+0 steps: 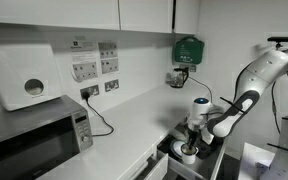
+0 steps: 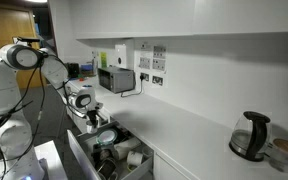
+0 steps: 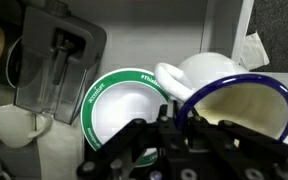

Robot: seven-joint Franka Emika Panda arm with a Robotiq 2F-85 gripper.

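Note:
A white mug with a blue rim [image 3: 246,84] fills the right side of the wrist view, its handle toward the left. My gripper is shut on the mug's rim; the finger on the inner side is partly lost in shadow. To the left of the mug lies a white dish with a green printed rim [image 3: 124,112], which the mug's handle partly overlaps from this angle. In exterior view 1 the mug [image 1: 189,158] hangs below the gripper [image 1: 192,145], over the open drawer area.
A clear, dark-framed container [image 3: 59,60] and a white cup [image 3: 12,125] sit left of the dish. In exterior view 2 several dishes crowd the open drawer [image 2: 144,170]. A microwave [image 1: 44,135] stands on the counter, which is largely clear [image 2: 194,125].

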